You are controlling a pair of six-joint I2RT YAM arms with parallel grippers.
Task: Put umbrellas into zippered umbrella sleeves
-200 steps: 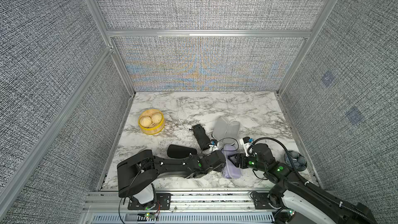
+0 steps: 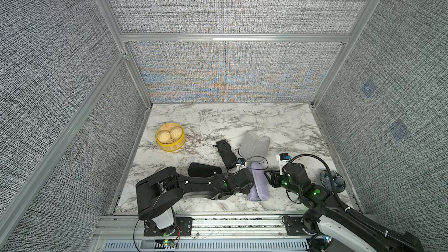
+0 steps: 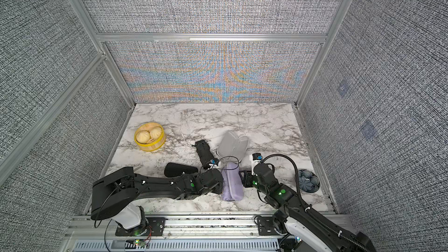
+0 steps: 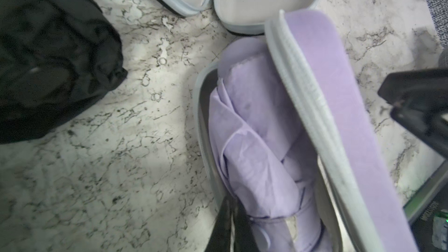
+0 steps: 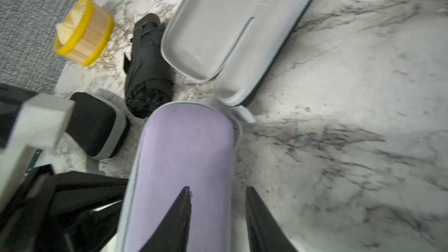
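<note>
A lavender umbrella [image 4: 261,163] lies in the purple sleeve [image 2: 260,184]. The sleeve's lid [image 4: 347,98] stands partly raised along its right side, leaving the umbrella uncovered. At the sleeve's left rim, my left gripper is shut, and nothing shows between its fingers. My right gripper is part open by the lid's right side; its left finger [image 5: 179,221] overlaps the purple lid in view, with no visible grip on it. Farther back lies an open, empty grey sleeve [image 2: 254,147]. Beside it is a folded black umbrella [image 2: 225,153].
A black case [image 2: 204,169] lies left of the purple sleeve, near my left arm. A yellow-rimmed steamer with buns [image 2: 170,145] stands at the left, and a dark round container [image 2: 332,181] at the right. The very back of the table is clear.
A second ago my right gripper was over the purple sleeve; now it is farther right. My left arm has shifted slightly right.
</note>
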